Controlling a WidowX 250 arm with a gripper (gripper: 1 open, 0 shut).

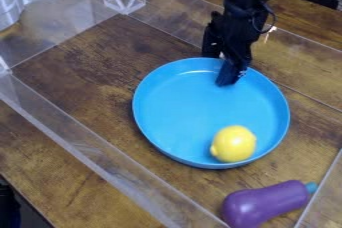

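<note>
My black gripper [229, 60] hangs over the back rim of a round blue plate [187, 112], its fingers open, with nothing visible between them. A yellow lemon-like toy [234, 144] rests in the front right part of the plate. A purple eggplant toy [261, 204] lies outside the plate at the lower right.
A clear-walled border [80, 147] runs along the left and front of the wooden surface. A small clear plastic corner piece [123, 0] stands at the back left. The left half of the wooden surface is bare.
</note>
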